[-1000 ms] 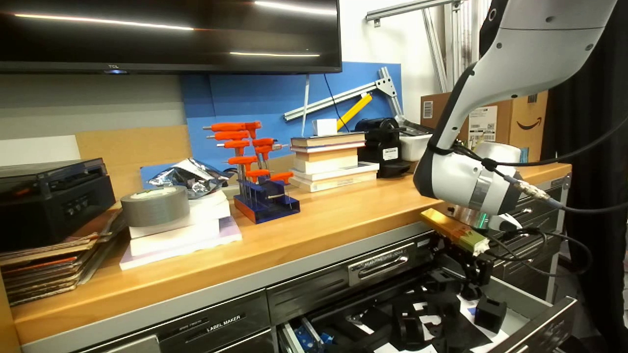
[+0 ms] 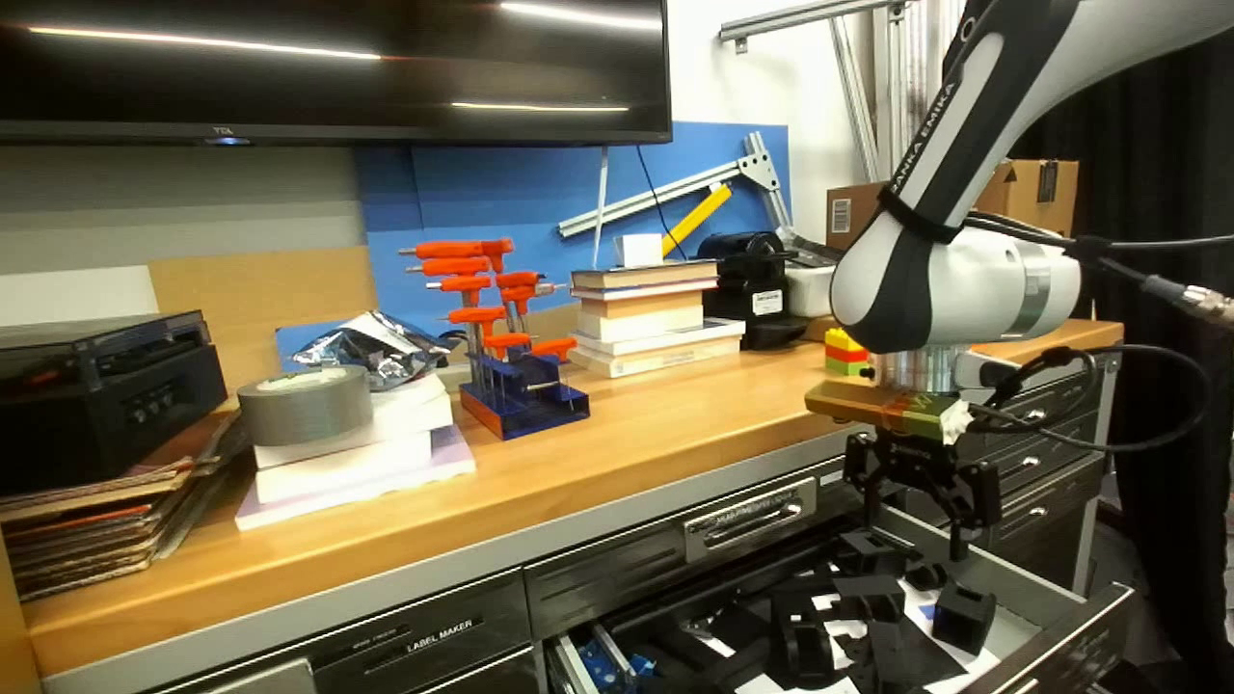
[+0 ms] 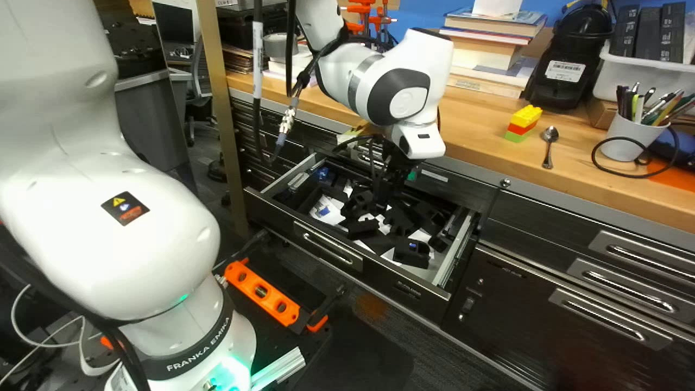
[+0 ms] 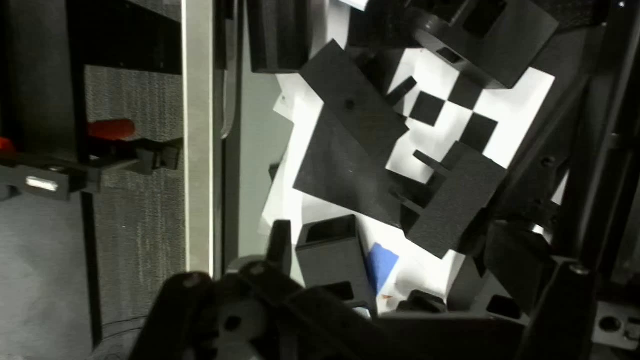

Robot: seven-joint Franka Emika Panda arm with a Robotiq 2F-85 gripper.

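Note:
My gripper hangs above the right-hand part of a pulled-out drawer, its fingers apart and nothing between them. One of its black fingers shows at the bottom of the wrist view. Beneath it in the drawer lie several black blocks and plates, among them a block near the drawer's front. A hollow block and a flat-sided piece rest on white paper in the wrist view. In exterior view 2 the arm and dark clutter make the fingers hard to pick out.
The wooden counter runs behind the drawer, bearing books, a hex-key stand and grey tape. A toy brick stack and a spoon sit near its edge. The drawer's front wall bounds the parts.
My gripper has risen from low in the drawer, and the wrist has turned from its tilt to point more straight down. The forearm has swung too. The drawer stays pulled out.

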